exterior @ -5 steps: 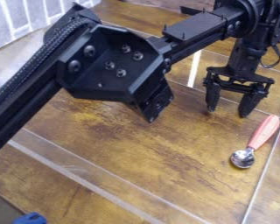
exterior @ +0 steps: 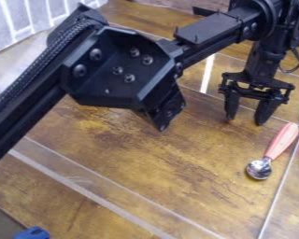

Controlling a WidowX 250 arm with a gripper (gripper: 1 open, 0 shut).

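My gripper (exterior: 249,108) hangs low over the wooden table at the right, its two dark fingers spread apart with nothing visible between them. Below and to the right of it lies a scoop (exterior: 260,166) with a pink handle and a metal bowl, apart from the fingers. The large black arm crosses the upper left of the view.
A blue object (exterior: 31,232) sits at the bottom left corner. A white rack (exterior: 21,21) is at the top left. The wooden table (exterior: 127,173) is clear in the middle, with pale tape lines along it.
My gripper has shifted very slightly to the right. The scoop has not moved.
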